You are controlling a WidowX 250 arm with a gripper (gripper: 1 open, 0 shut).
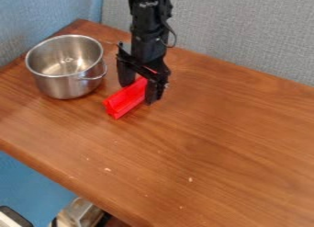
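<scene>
My black gripper (pixel 141 81) is lowered over a red block (pixel 123 100) lying diagonally on the wooden table, its open fingers around the block's upper end, partly hiding it. Just left of the block stands a shiny steel pot (pixel 64 70) with wire handles.
The table (pixel 221 148) is bare across its right and front. Padded grey and blue walls border it at the back and left. Beyond the front left edge, a metal fixture (pixel 80 215) sits low.
</scene>
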